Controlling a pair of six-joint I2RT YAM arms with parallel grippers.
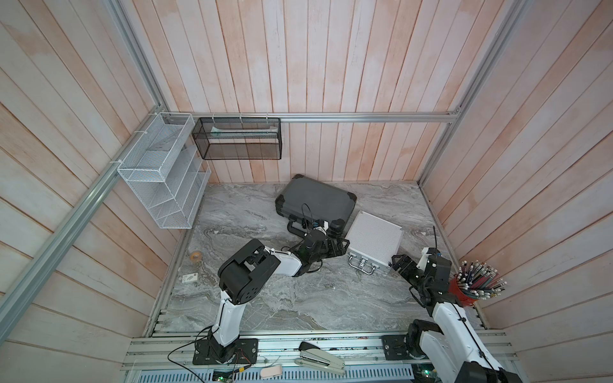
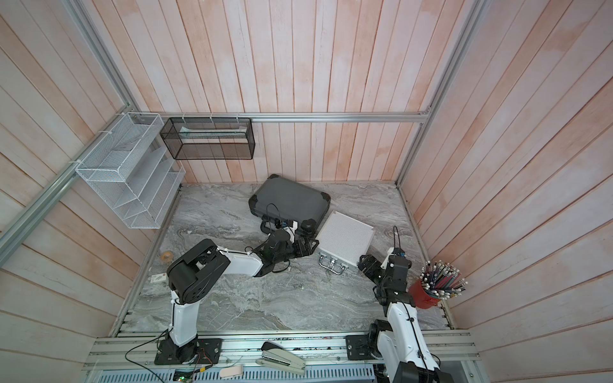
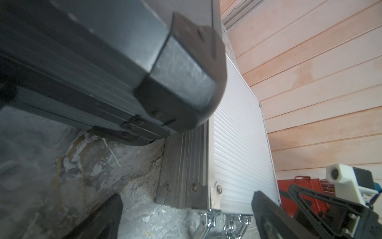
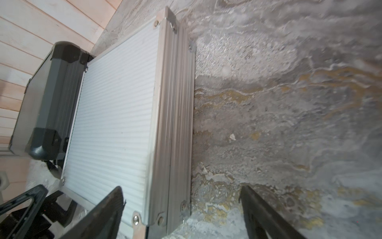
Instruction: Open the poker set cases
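A closed silver case [image 1: 373, 236] lies on the table, handle toward the front. Behind it to the left lies a dark grey case [image 1: 316, 194], its corner overlapping the silver one's left side in the left wrist view. My left gripper is open at the silver case's front-left corner, facing that corner, nothing held. My right gripper is open at the silver case's right side, near its front corner, one finger over the case's edge and the other over bare marble.
A red container of pencils stands at the right edge. Wire shelves [image 1: 162, 198] and a black mesh basket [image 1: 236, 146] hang on the walls. Tape [image 1: 194, 256] and a small item [image 1: 189, 277] lie left; front-middle marble is clear.
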